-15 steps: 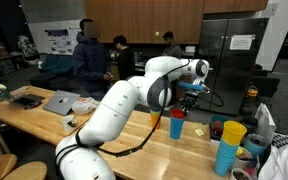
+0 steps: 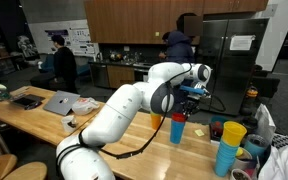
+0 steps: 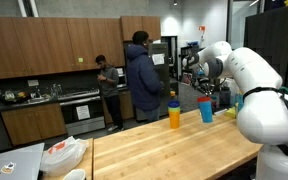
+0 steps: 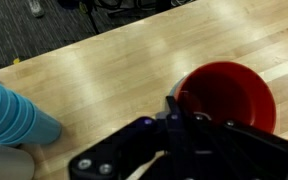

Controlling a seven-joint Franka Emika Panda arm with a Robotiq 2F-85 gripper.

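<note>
A cup, blue outside [image 2: 177,134] and red inside, sits under my gripper [image 2: 179,114] in the first exterior view. The wrist view looks down into its red interior [image 4: 239,95], with the gripper shut on the cup's left rim. In the second exterior view the cup [image 3: 206,109] stands upright near the robot's side of the table. Whether its base touches the tabletop is hard to tell. Part of the near wall is hidden by the fingers.
A yellow cup [image 3: 174,117] stands close by. Stacked blue cups [image 2: 225,158] with yellow ones [image 2: 233,134] on top are at the right, among other clutter. A laptop [image 2: 61,102] lies at the far left. Bare wooden table [image 3: 134,153] shows in the middle.
People in the background have shifted position. My arm, gripper and the blue-and-red cup are a little lower in the first exterior view than before.
</note>
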